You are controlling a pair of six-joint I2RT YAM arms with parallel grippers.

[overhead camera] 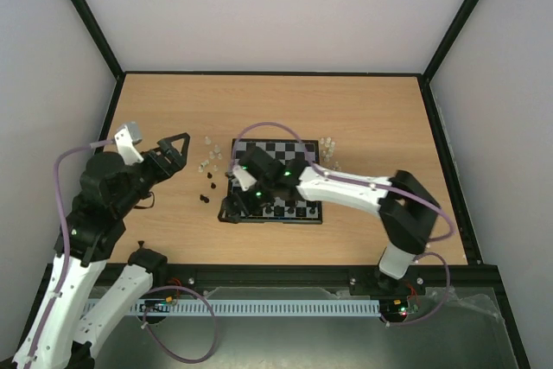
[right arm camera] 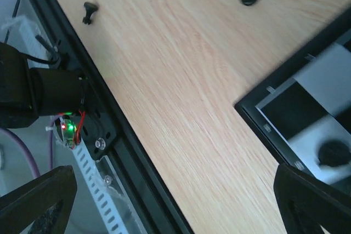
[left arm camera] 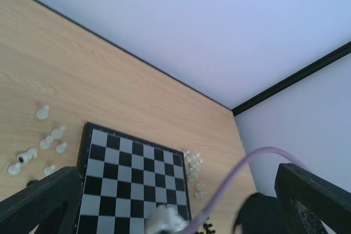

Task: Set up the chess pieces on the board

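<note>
The black-framed chess board [overhead camera: 276, 150] lies in the middle of the table, partly covered by my right arm; dark pieces [overhead camera: 301, 212] stand along its near row. Over the board's near left corner is my right gripper [overhead camera: 232, 211], open and empty. Left of the board, high above the table, my left gripper [overhead camera: 180, 143] also stands open with nothing between its fingers. Several white pieces [left arm camera: 57, 132] lie scattered left of the board, with a few dark pieces [overhead camera: 205, 199] nearer the front. More white pieces [left arm camera: 193, 163] are grouped at the board's right.
One dark piece [right arm camera: 90, 12] lies alone near the table's front left edge. My right arm [overhead camera: 337, 186] reaches across the board's near half. The back of the table [overhead camera: 268, 101] is bare.
</note>
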